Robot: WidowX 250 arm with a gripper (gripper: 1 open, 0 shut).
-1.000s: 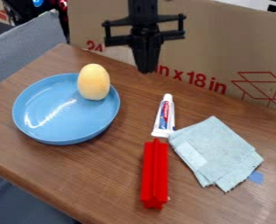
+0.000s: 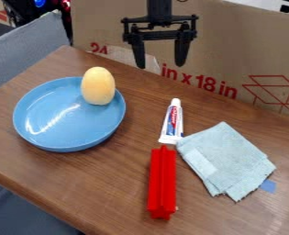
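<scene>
My gripper (image 2: pixel 161 53) hangs at the top centre above the back of the table, open, with its two dark fingers apart and nothing seen between them. Below and to the left, a yellow egg-shaped object (image 2: pixel 97 85) rests on the right part of a blue plate (image 2: pixel 55 119). A white toothpaste tube (image 2: pixel 172 120) lies right of the plate. A long red object (image 2: pixel 161 184) lies at the front centre, and a folded light blue cloth (image 2: pixel 227 161) is to the right.
The wooden table (image 2: pixel 73 184) has bare room at the front left and along the back. A cardboard box (image 2: pixel 250 64) stands behind it. A grey padded edge (image 2: pixel 24 50) borders the left side.
My gripper has risen and moved slightly back, away from the table. The objects on the table have not visibly moved.
</scene>
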